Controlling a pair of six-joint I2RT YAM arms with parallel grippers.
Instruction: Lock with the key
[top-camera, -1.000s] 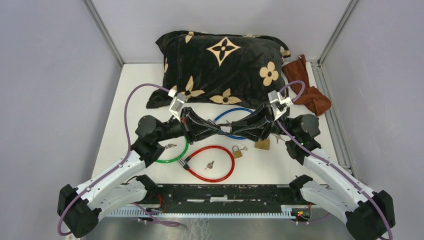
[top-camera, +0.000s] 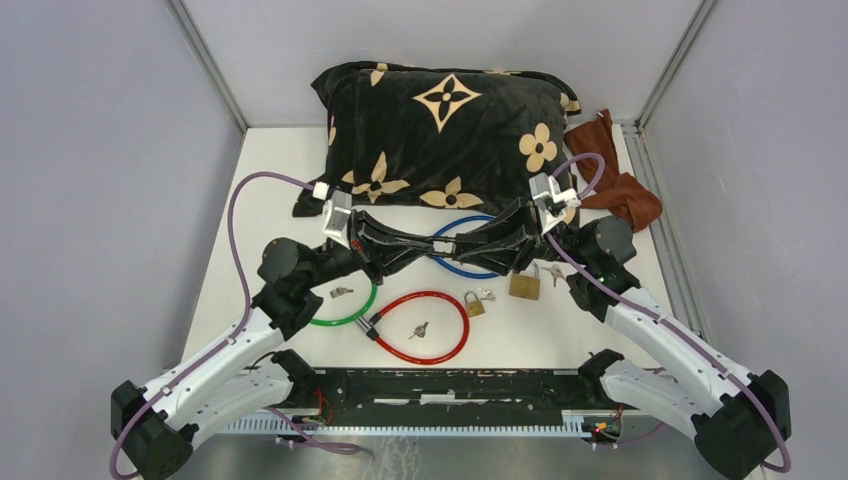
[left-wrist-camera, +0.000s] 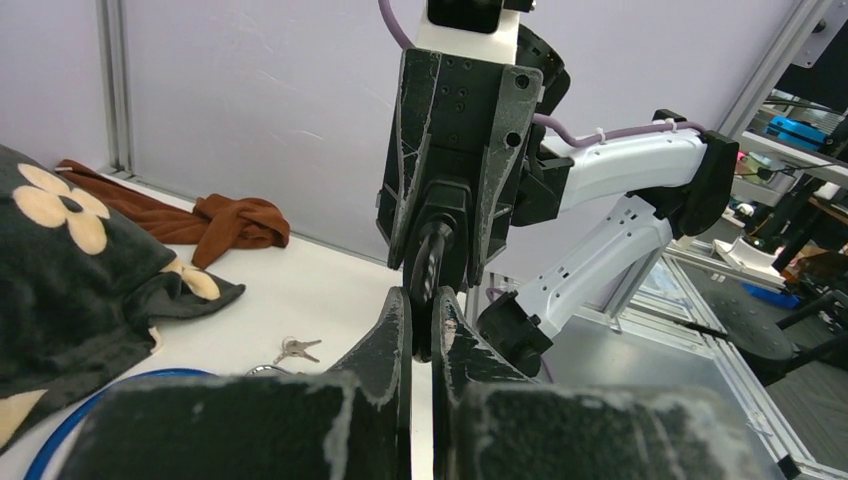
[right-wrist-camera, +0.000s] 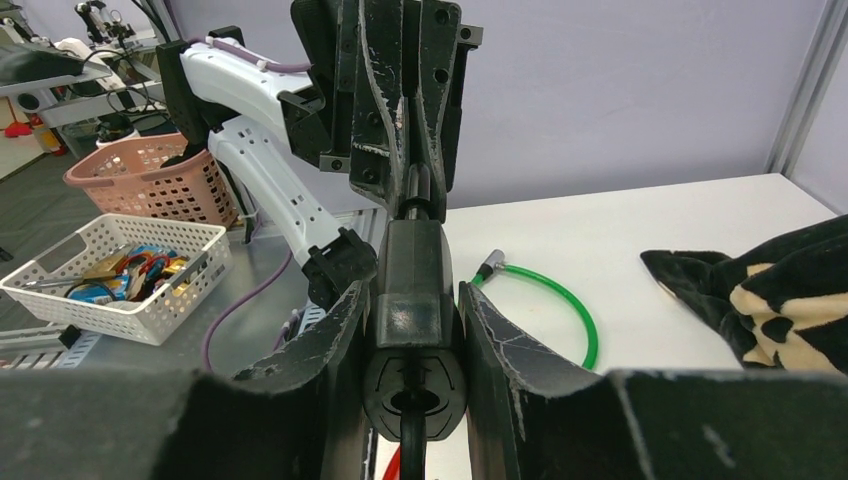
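Above the middle of the table, my left gripper (top-camera: 430, 243) and right gripper (top-camera: 460, 252) face each other, tips close together. The right fingers are shut on a black cylindrical lock body (right-wrist-camera: 413, 290), whose round end with a dark opening faces the right wrist camera. From its far side a thin dark rod or cable (right-wrist-camera: 418, 185) runs to the left gripper. In the left wrist view, a dark twisted piece (left-wrist-camera: 432, 260) stretches between both grippers, the left fingers shut on its near end. Whether a key sits in the lock, I cannot tell.
Below lie red (top-camera: 465, 318), green (top-camera: 372, 295) and blue (top-camera: 458, 222) cable locks. Padlocks (top-camera: 525, 287) and loose keys (top-camera: 420, 330) are scattered among them. A black patterned cushion (top-camera: 400, 110) fills the back; a brown cloth (top-camera: 630, 195) lies at right.
My left gripper has shifted a little leftward, its wrist tilting, and the space between the two grippers has widened slightly. The right gripper has barely moved.
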